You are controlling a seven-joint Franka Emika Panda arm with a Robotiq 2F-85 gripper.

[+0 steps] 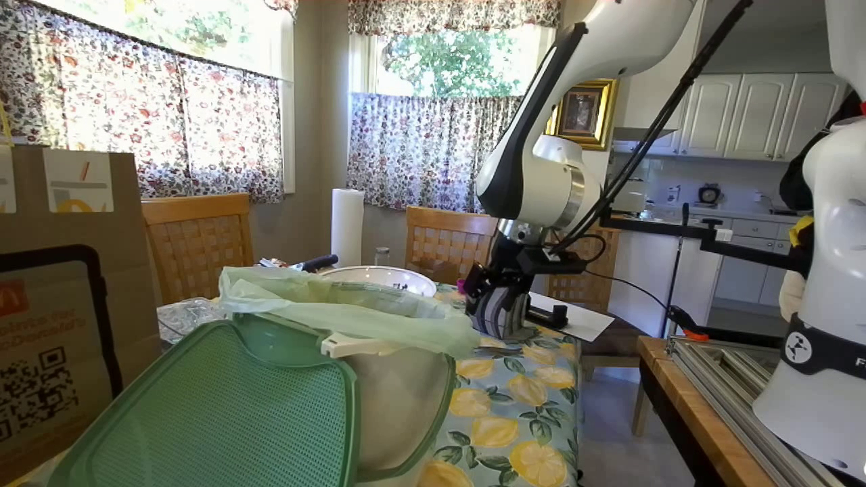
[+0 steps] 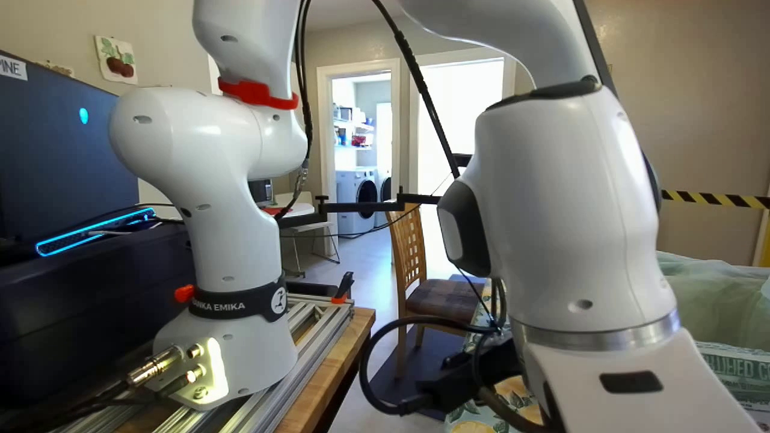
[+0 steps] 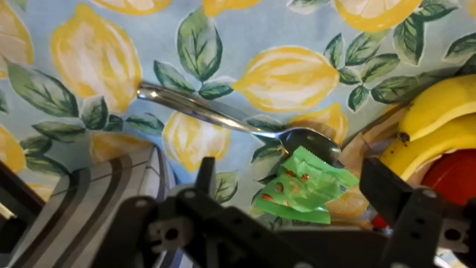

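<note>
My gripper stands open in the wrist view, its fingers wide apart above the table. Framed between them is a green wrapper (image 3: pixel 308 187), crinkled, with printed nuts on it. It overlaps the bowl of a metal spoon (image 3: pixel 192 107), whose handle runs up to the left. No contact shows between either finger and the wrapper. In exterior view 1 the gripper (image 1: pixel 491 283) is low, at the striped box (image 1: pixel 499 312), and the green bin's liner hides the wrapper there. Exterior view 2 shows the arm but not the fingers.
Close on the left of the wrist view is the striped box (image 3: pixel 111 196). Bananas (image 3: pixel 439 120) and a red object (image 3: pixel 455 176) lie to the right. A lined green bin (image 1: pixel 341 320) and a white bowl (image 1: pixel 377 280) share the table. Tablecloth beyond the spoon is bare.
</note>
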